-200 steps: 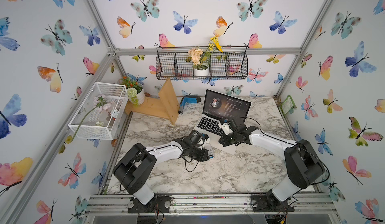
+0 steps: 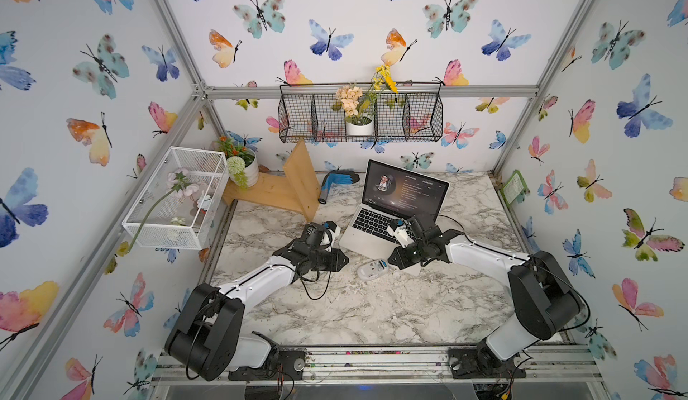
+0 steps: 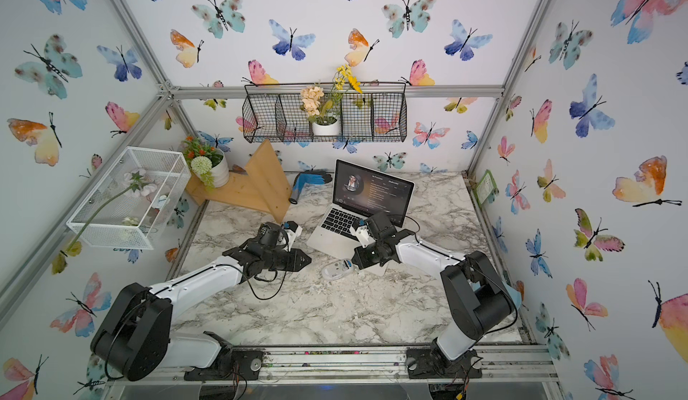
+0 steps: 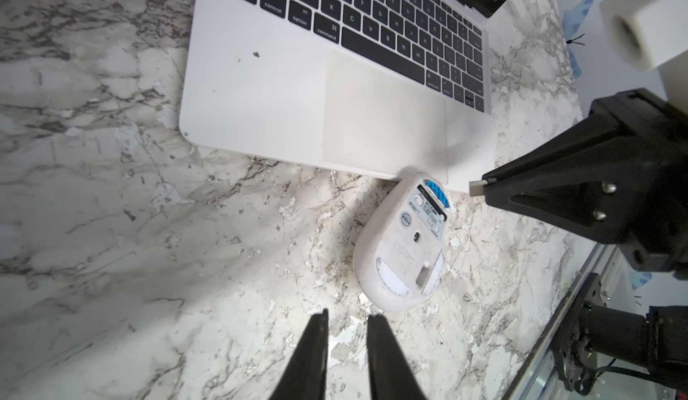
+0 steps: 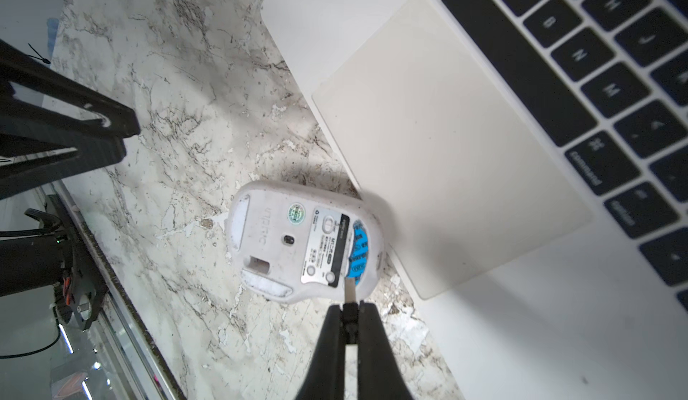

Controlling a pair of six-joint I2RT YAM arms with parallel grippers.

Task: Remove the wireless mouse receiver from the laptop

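The open laptop (image 4: pixel 258 77) stands mid-table. A white mouse (image 5: pixel 279 235) lies upside down against its front edge, blue patch showing at one end. My right gripper hangs over that end, shut on a small metal-ended receiver, which also shows at its tips in the left wrist view, above the laptop's edge. My left gripper is left of the mouse, its fingers apart with nothing between them.
A wooden board (image 2: pixel 301 177), a blue-and-black object (image 2: pixel 337 181) and a potted plant (image 2: pixel 240 163) stand at the back left. The front of the table is clear but for a light blue object at the right, partly behind my right arm.
My left gripper has moved left and back, away from the mouse, which now shows more fully. My right gripper has shifted slightly, remaining over the laptop's front.
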